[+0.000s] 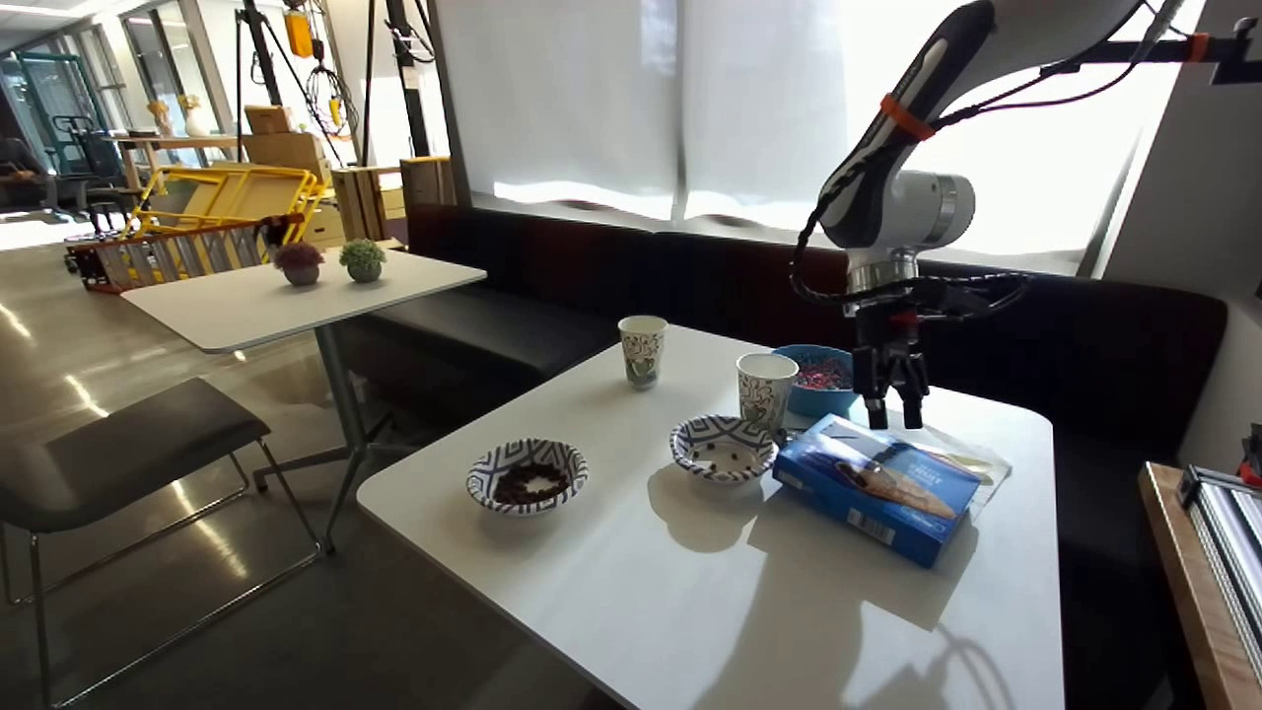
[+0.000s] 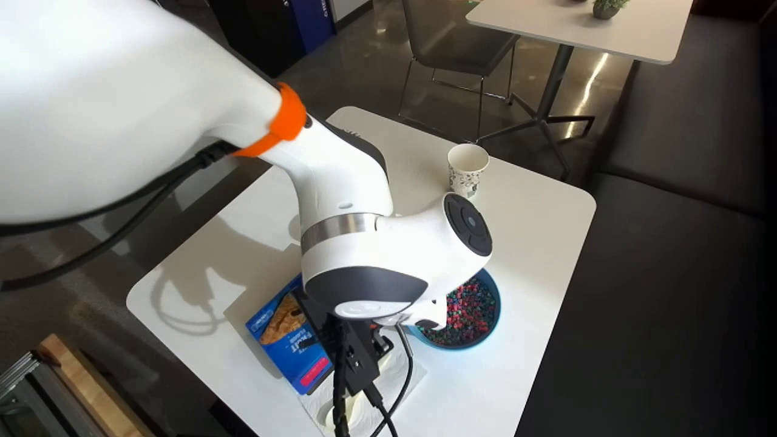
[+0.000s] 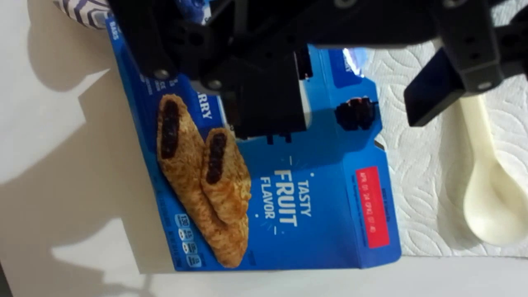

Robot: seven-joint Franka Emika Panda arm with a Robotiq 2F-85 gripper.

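Above the end of a blue snack-bar box (image 1: pixel 877 483), my gripper (image 1: pixel 895 416) points down. In the wrist view the gripper is open: one of its dark fingers (image 3: pixel 269 109) overlaps the box (image 3: pixel 307 198), the other lies over a white paper towel (image 3: pixel 420 188). Nothing is held between them. A pale spoon (image 3: pixel 495 208) rests on the towel beside the box, part of its handle hidden by the finger. From exterior view 2 the arm covers the fingertips and part of the box (image 2: pixel 288 331).
Close to the box stand a patterned bowl (image 1: pixel 724 471), a paper cup (image 1: pixel 765 392) and a blue bowl of small coloured pieces (image 1: pixel 824 377). Farther off are another cup (image 1: pixel 641 353) and a bowl with dark pieces (image 1: pixel 527 478). The table's front (image 1: pixel 663 592) is clear.
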